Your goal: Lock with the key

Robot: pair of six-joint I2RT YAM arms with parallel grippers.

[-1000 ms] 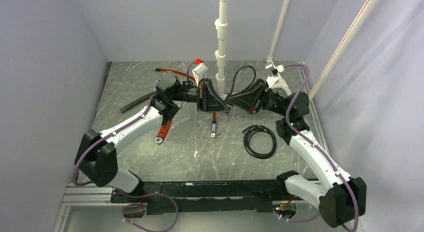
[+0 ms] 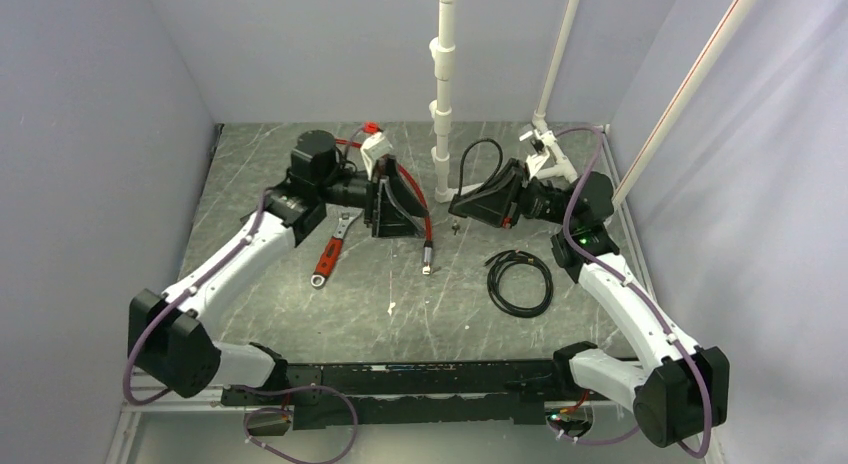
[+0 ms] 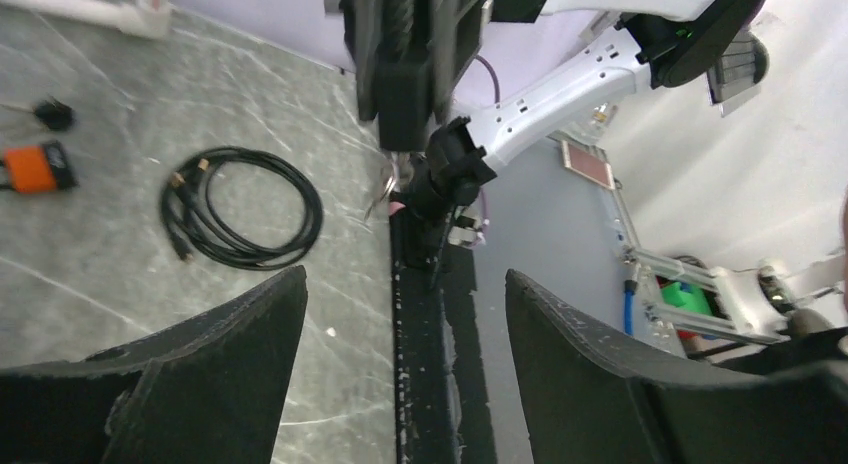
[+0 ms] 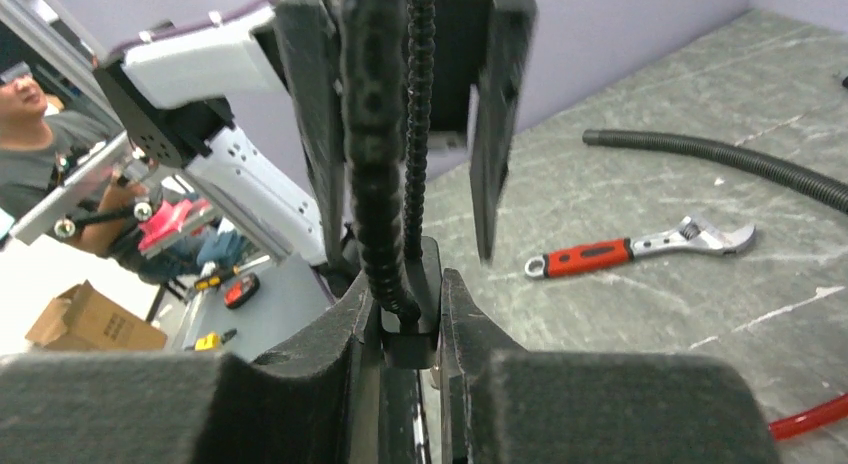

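My right gripper is shut on a black cable lock (image 4: pixel 412 354), whose braided loop (image 2: pixel 481 141) rises in front of the camera. A small metal key (image 2: pixel 456 226) hangs below the right fingertips in the top view. It also shows as a blurred key (image 3: pixel 381 190) under the lock in the left wrist view; how far it sits in the lock is unclear. My left gripper stands open, nothing between its fingers, to the left of the lock and apart from it.
An orange-handled wrench (image 2: pixel 328 256) and a red hose (image 2: pixel 428 229) lie on the left and middle of the table. A coiled black cable (image 2: pixel 520 284) sits at the right. White pipes (image 2: pixel 443 84) stand behind. The front middle is mostly clear.
My left gripper has backed off leftward from the lock and its fingers have spread. The key is now in plain sight under the right gripper, which has barely moved.
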